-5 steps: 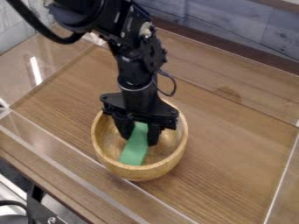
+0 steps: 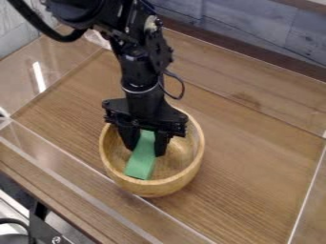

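A black gripper (image 2: 145, 133) reaches down into a tan round bowl (image 2: 181, 171), its fingers shut on a teal-green elongated object (image 2: 140, 164) that lies tilted inside the bowl. The upper end of the green object is partly hidden between the fingers. The arm extends up out of view at the top.
The wooden table (image 2: 249, 172) is clear to the right, behind and left of the bowl. A blue-grey wall (image 2: 261, 38) runs along the back. Dark cables and the table's edge show at the lower left.
The gripper and upper arm have shifted slightly left, with the green object moving very slightly along with them and the bowl staying still.
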